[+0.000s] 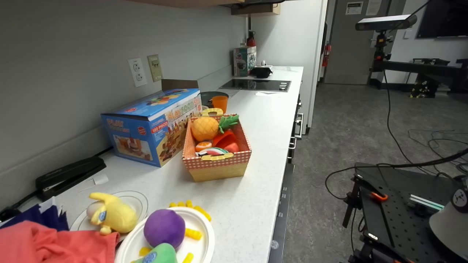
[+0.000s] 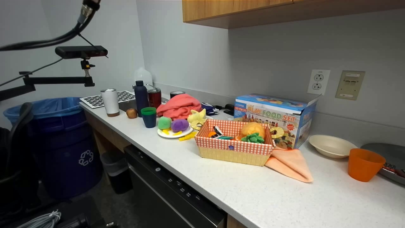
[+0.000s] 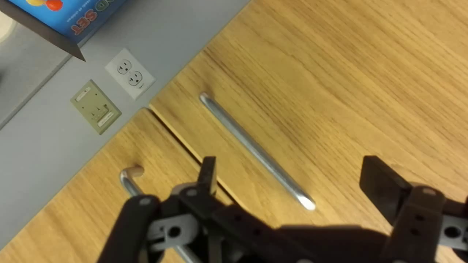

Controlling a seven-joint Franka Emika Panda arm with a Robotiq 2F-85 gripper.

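Observation:
My gripper is open, its two dark fingers wide apart with nothing between them. It faces a pair of wooden cabinet doors in the wrist view. The long metal handle of the right door shows in the gap between the fingers, but how far off it is I cannot tell. A second handle, on the left door, is partly hidden behind the left finger. Neither exterior view shows the gripper; in exterior view 2 only the underside edge of the cabinet is visible.
Below the cabinet, a checked basket of toy food stands by the play food box. An orange cup, a beige bowl and a plate with plush toys also sit on the counter. Bare counter lies along the front.

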